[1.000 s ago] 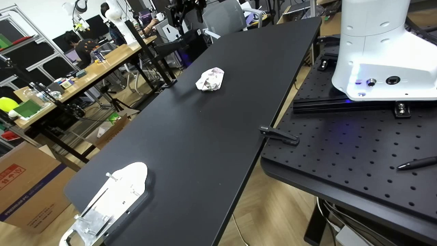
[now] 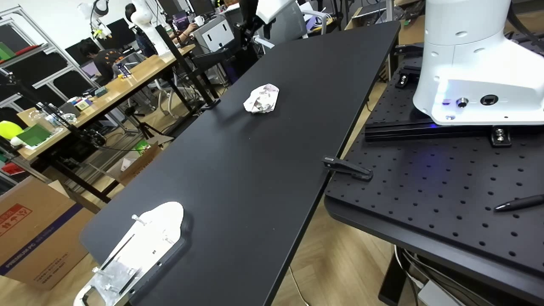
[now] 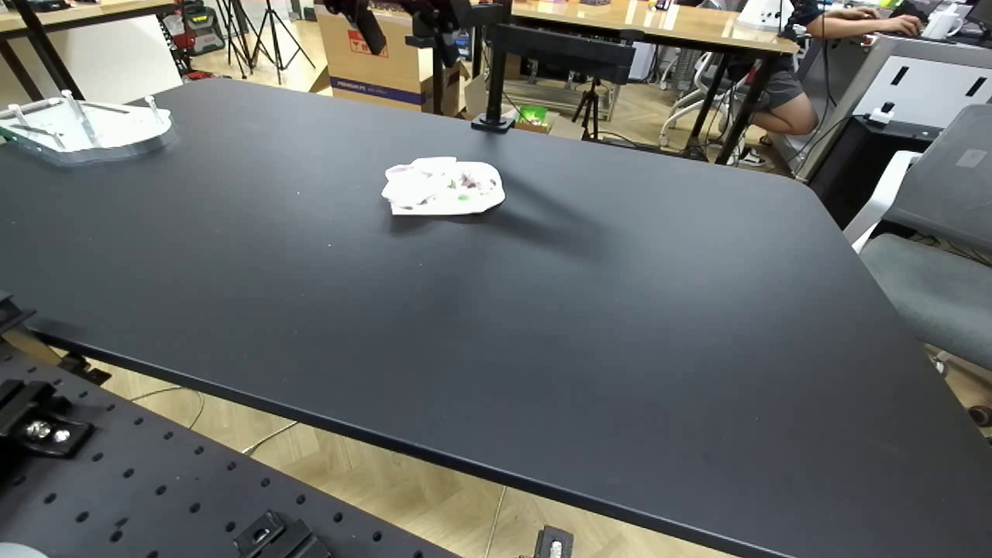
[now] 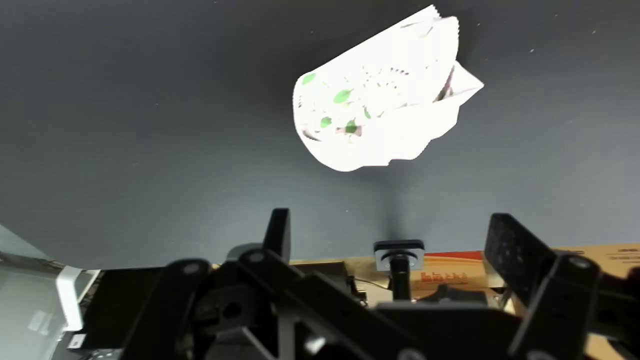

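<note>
A crumpled white paper piece point(image 2: 262, 98) with green and dark print lies on the black table toward its far side. The wrist view shows the paper point(image 4: 384, 96) from above, in the upper middle, with folded layers and a loose corner at right. My gripper is open, its two dark fingers wide apart and nothing held between them. It hangs above the table, apart from the paper. At the top edge of exterior view 2, the gripper point(image 3: 409, 23) is partly cut off.
A white and clear plate with upright pegs point(image 2: 137, 250) sits at the table's near left end. A black post point(image 3: 493, 84) is clamped at the far table edge behind the paper. Most of the tabletop point(image 3: 558, 344) is bare. A cardboard box point(image 2: 41, 229) stands beyond the table.
In exterior view 1, my gripper has moved to the right and somewhat lower, and a white part of the arm now shows beside it. The paper and the pegged plate have stayed put.
</note>
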